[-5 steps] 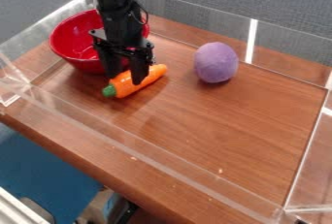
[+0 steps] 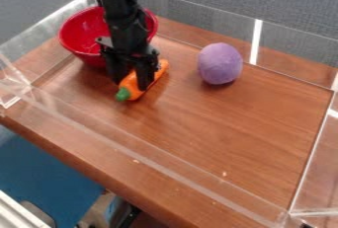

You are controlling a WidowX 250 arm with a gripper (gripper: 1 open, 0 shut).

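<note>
My black gripper (image 2: 129,68) reaches down from the top of the view onto an orange toy carrot (image 2: 154,74) with a green end, lying on the wooden table at the left of centre. Its fingers are around the carrot; whether they are closed on it is hard to tell. A red bowl (image 2: 82,37) sits just behind and left of the gripper, partly hidden by the arm. A purple ball (image 2: 219,64) lies to the right.
The wooden table (image 2: 224,143) is otherwise clear at the front and right. Low transparent walls run round its edges, with a grey backdrop behind.
The gripper has come down lower over the carrot, and the carrot has shifted and turned slightly. The bowl has shifted slightly to the right, and the ball looks unmoved.
</note>
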